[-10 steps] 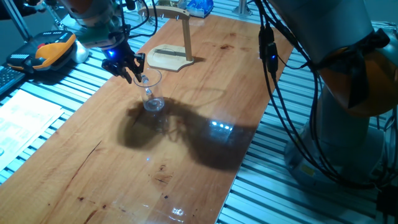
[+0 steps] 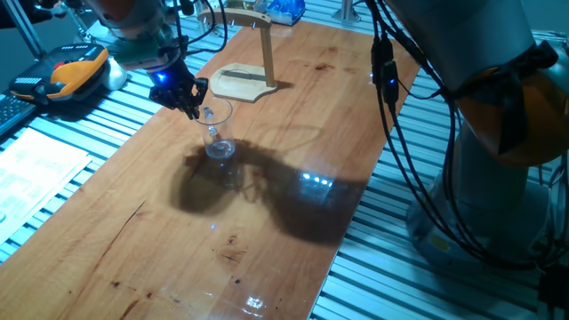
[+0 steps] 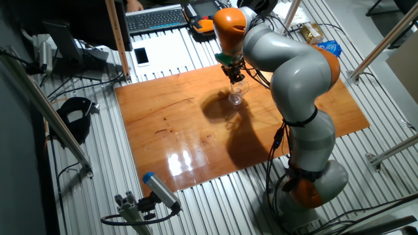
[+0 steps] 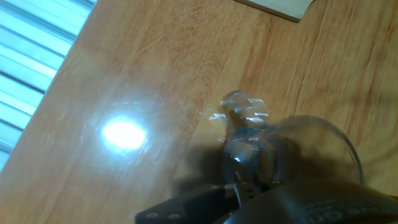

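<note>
A clear glass cup stands upright on the wooden board, toward its far left side in exterior view 1. At the cup's rim my gripper points down, its dark fingers drawn together; the rim's left edge appears to be between them. From the side, exterior view 2 shows the gripper just above the cup. Along the bottom of the wrist view, a dark finger reaches to the cup's wall, while the other finger is largely hidden. The clear cup shows its curved rim there.
A wooden stand with an upright post rises behind the cup. Beyond the board's left edge lie white paper and an orange-and-black device. The board's near half is bare.
The gripper's fingers, spread apart about a second ago, have come together at the rim. The cup has shifted very slightly right; the arm has barely moved.
</note>
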